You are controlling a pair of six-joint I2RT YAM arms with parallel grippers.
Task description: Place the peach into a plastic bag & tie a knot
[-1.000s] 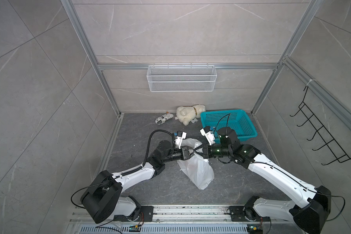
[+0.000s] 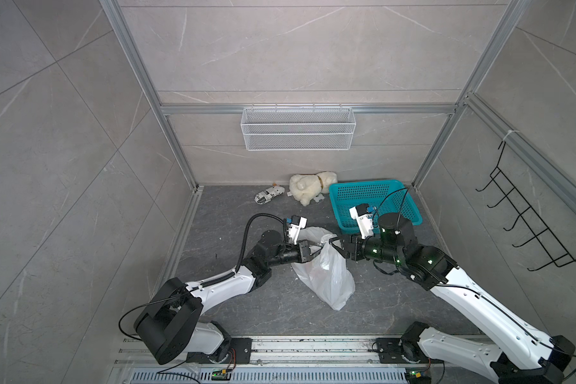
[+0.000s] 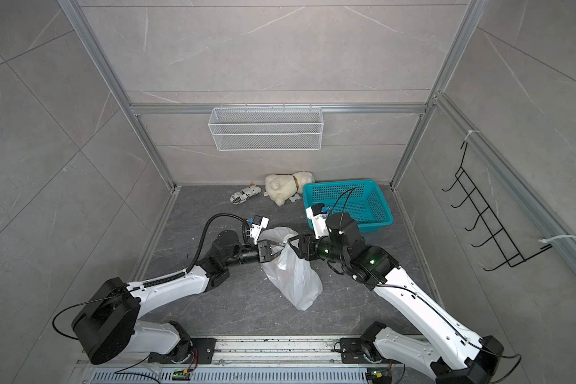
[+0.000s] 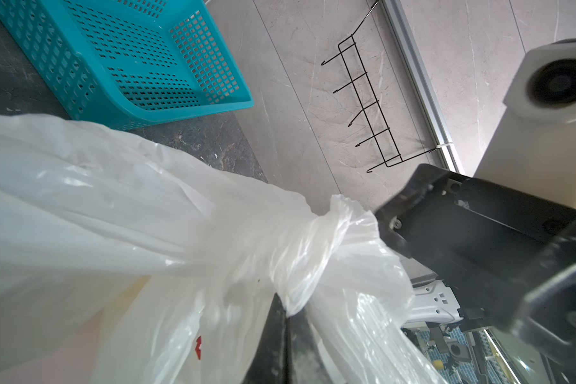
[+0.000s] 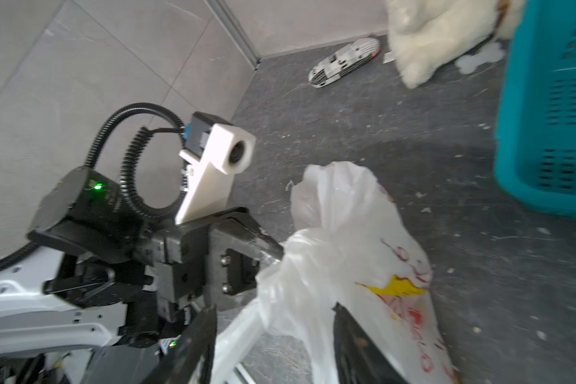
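A white plastic bag (image 2: 326, 275) rests on the dark floor between both arms, its top gathered and twisted; printed lettering shows on it in the right wrist view (image 5: 377, 288). My left gripper is shut at the twisted neck, with bag plastic draped over and around its fingertips. My right gripper stands open just right of the neck, its fingers either side of hanging plastic. No peach is clearly visible; the bag hides its contents.
A teal basket (image 3: 371, 204) stands at the back right, with a white plush toy (image 2: 307, 185) and a small patterned object (image 2: 268, 194) beside it. A wire rack (image 2: 524, 217) hangs on the right wall. Floor left of the bag is fairly clear.
My right gripper has moved rightward, away from the left one, and its arm has shifted right. The bag has shifted slightly. The left arm looks still.
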